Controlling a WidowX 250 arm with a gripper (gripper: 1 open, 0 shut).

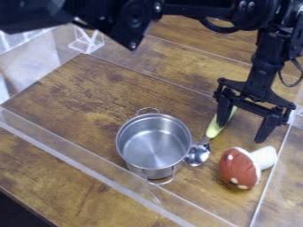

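My black gripper (pixel 246 115) stands open at the right of the camera view, low over the wooden table, above the green-handled spoon (pixel 199 152) and behind the mushroom toy. Part of the spoon's pale green handle is hidden behind the gripper. A steel pot (pixel 151 142) with two handles stands left of the spoon. The red mushroom toy (pixel 239 167) with a white stem lies at the lower right. Nothing shows held in the fingers.
Clear low walls (pixel 95 184) border the wooden table (pixel 83 97). The left part of the surface is bare. A dark arm crosses the top of the view.
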